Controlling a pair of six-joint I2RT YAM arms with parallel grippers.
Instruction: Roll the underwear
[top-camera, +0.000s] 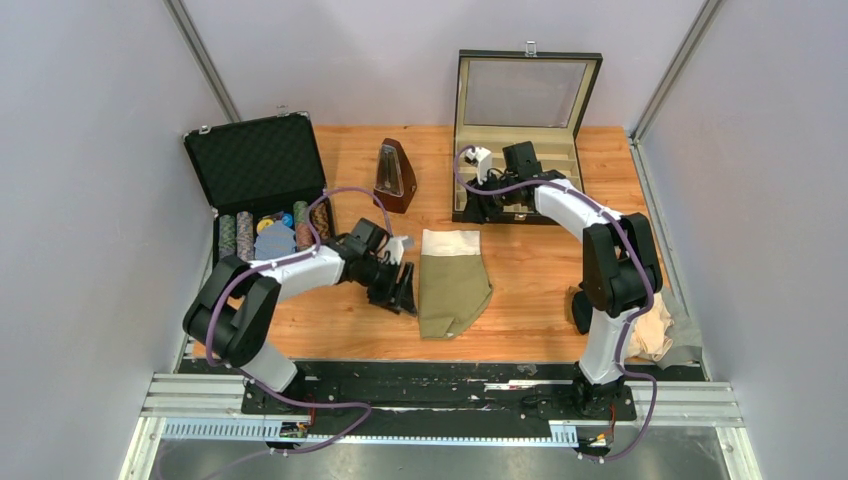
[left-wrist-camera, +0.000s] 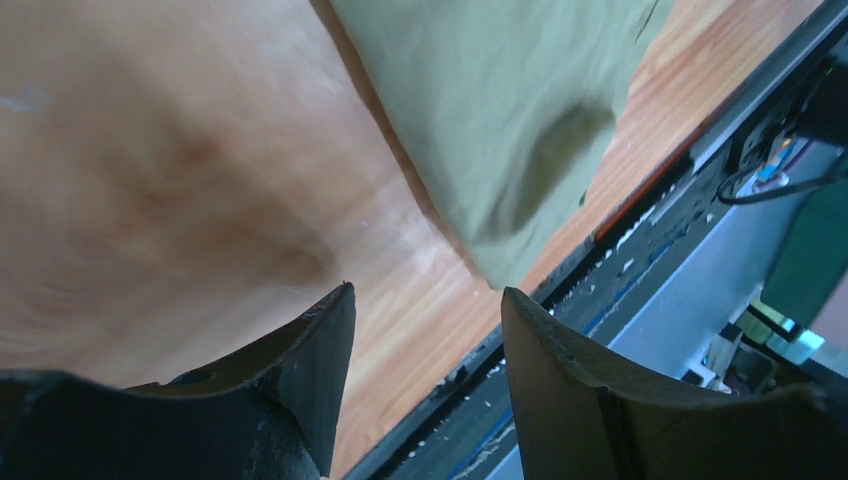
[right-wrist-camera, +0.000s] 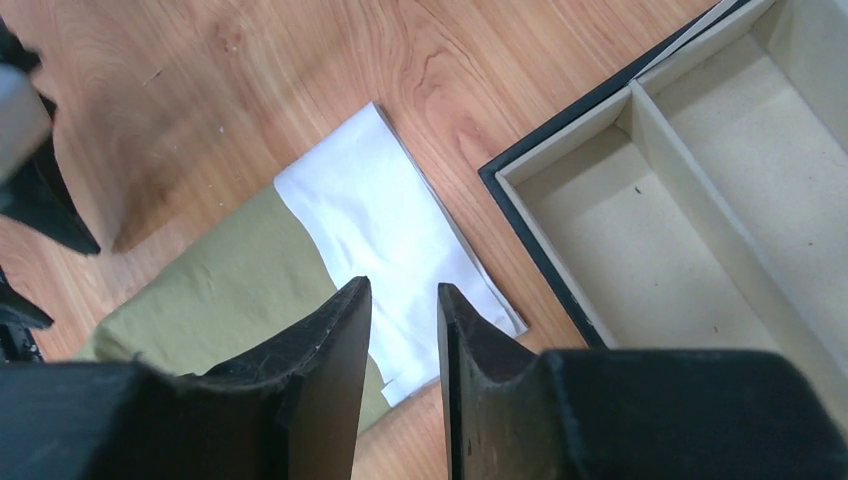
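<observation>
The olive underwear (top-camera: 452, 295) with a white waistband (right-wrist-camera: 380, 210) lies folded flat at the table's centre, waistband toward the back. My left gripper (top-camera: 400, 295) hovers just left of its lower part, fingers apart and empty. In the left wrist view, the cloth's corner (left-wrist-camera: 500, 240) lies just beyond the fingertips. My right gripper (top-camera: 478, 205) is over the front of the open compartment box, behind the waistband. In the right wrist view its fingers show a narrow empty gap, with the waistband seen beneath them.
The open compartment box (right-wrist-camera: 660, 260) stands at the back right. An open black case (top-camera: 250, 160) with rolled items is at the left, a brown metronome-like object (top-camera: 395, 175) at the back. Loose cloths (top-camera: 650, 330) lie at the front right. Bare wood flanks the underwear.
</observation>
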